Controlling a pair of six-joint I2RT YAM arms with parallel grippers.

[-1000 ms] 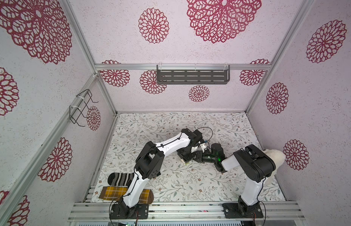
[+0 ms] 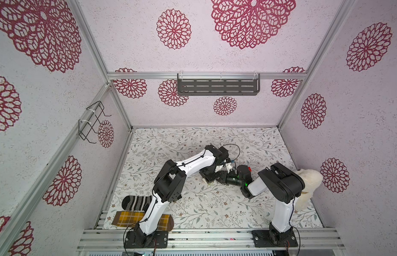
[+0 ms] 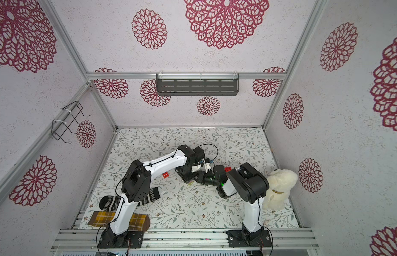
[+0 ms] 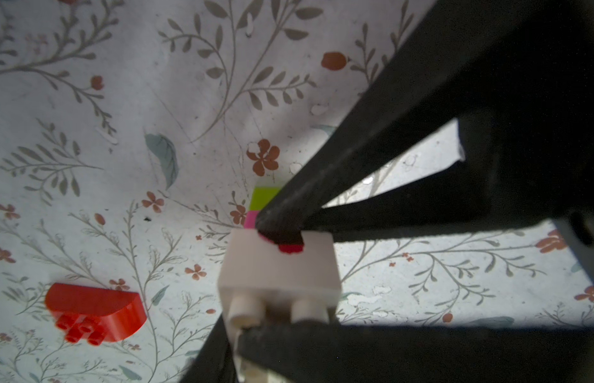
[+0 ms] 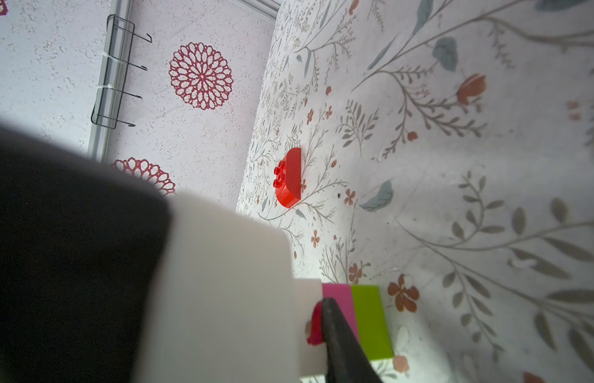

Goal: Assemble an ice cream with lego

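A small stack in white, pink and green fills the space between my two grippers. In the left wrist view my left gripper is shut on the white part (image 4: 278, 268), which carries a red mark; pink (image 4: 251, 219) and green (image 4: 265, 196) pieces show behind the fingertip. The right wrist view has a large blurred white brick (image 5: 226, 287) against my right gripper's dark finger (image 5: 67, 255), with the pink (image 5: 341, 306) and green (image 5: 373, 322) layers beyond. My right gripper (image 3: 198, 177) is shut on that white brick. Whether the white parts are joined is hidden.
A red rounded brick (image 4: 96, 311) lies on the mat left of the grippers. Another red piece (image 3: 228, 169) sits behind the right gripper. Striped (image 3: 109, 202) and checked (image 3: 100, 218) socks lie front left; a white plush toy (image 3: 281, 183) stands at right. The back mat is clear.
My right arm has shifted slightly left, its gripper pressing closer to the left one, and a red piece behind it has come into view. The left arm is nearly still.
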